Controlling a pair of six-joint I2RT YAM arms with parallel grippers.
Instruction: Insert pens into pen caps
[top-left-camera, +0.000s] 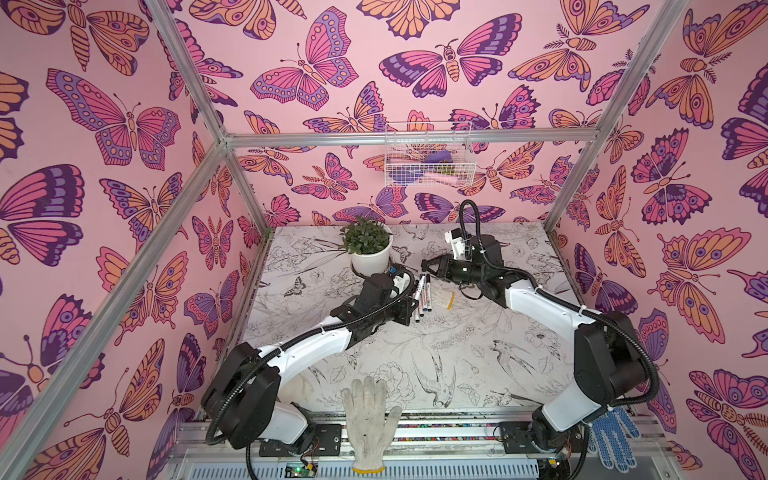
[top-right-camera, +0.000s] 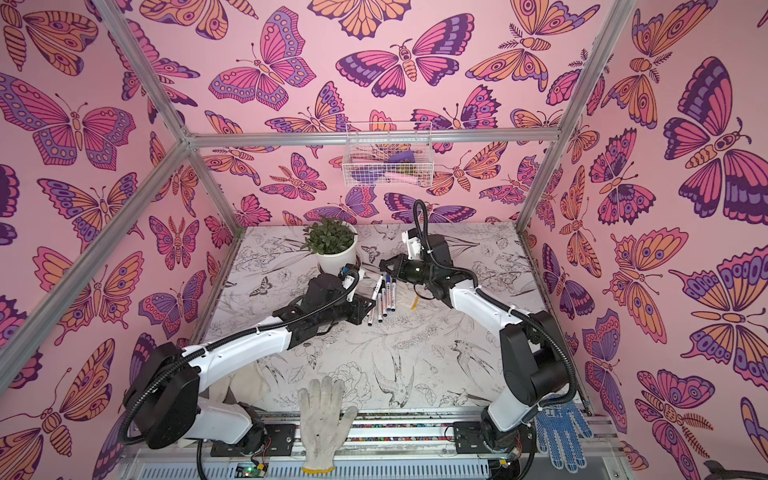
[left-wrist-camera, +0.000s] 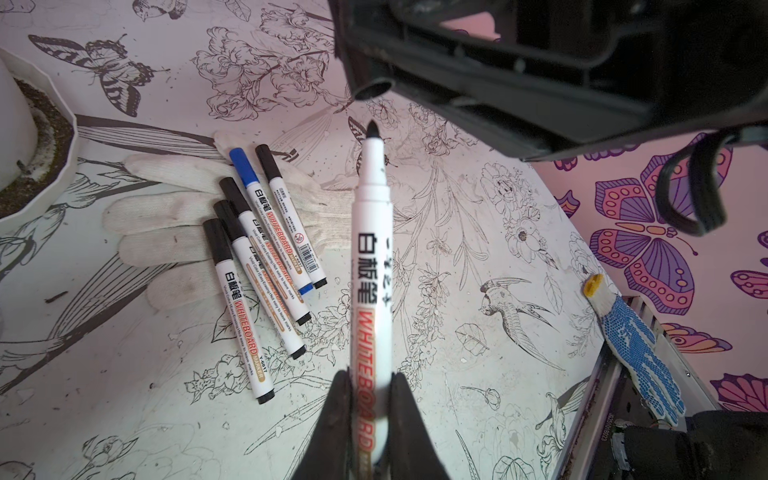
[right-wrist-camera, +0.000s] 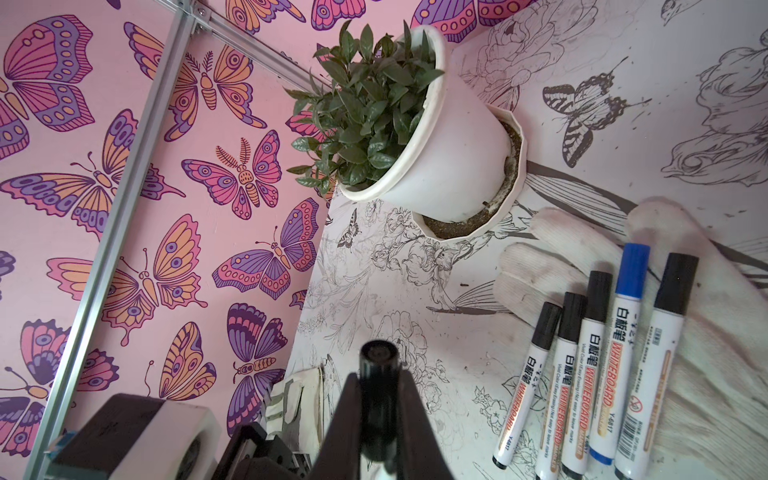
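My left gripper is shut on an uncapped white whiteboard marker (left-wrist-camera: 370, 264), its bare black tip pointing up and away from the fingers. A black pen cap (right-wrist-camera: 379, 400) is in my right gripper, shut around it, with the round end toward the top of the right wrist view. In the left wrist view the other gripper's dark body (left-wrist-camera: 512, 88) looms above the marker's tip, and marker and cap appear apart. Several capped markers (right-wrist-camera: 524, 392) lie side by side, most with black caps and one with a blue cap (right-wrist-camera: 632, 270).
Under the capped markers lies a white glove (right-wrist-camera: 712, 384). A potted plant (right-wrist-camera: 472, 152) stands at the back, behind the left gripper. Another glove (top-left-camera: 370, 424) rests at the front edge, a blue one (top-left-camera: 614, 438) at front right. The front middle of the table is clear.
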